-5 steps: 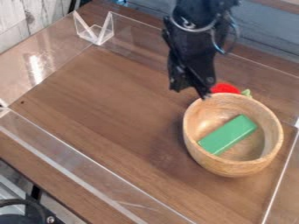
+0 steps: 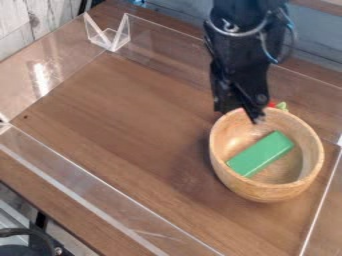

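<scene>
My black gripper (image 2: 241, 105) hangs from the top of the view over the back left rim of a wooden bowl (image 2: 235, 178); its fingertips are dark and small, with nothing visible between them, and it looks shut. A green rectangular block (image 2: 261, 153) lies inside the bowl. Behind the bowl a small red object with a green tip (image 2: 281, 107) is mostly hidden by the gripper and bowl.
The wooden table (image 2: 114, 130) is clear left of the bowl. Clear plastic walls run along its edges, and a clear bracket (image 2: 108, 33) stands at the back left.
The gripper has moved slightly right and lower, and now covers more of the red object behind the bowl. The bowl and green block look unmoved.
</scene>
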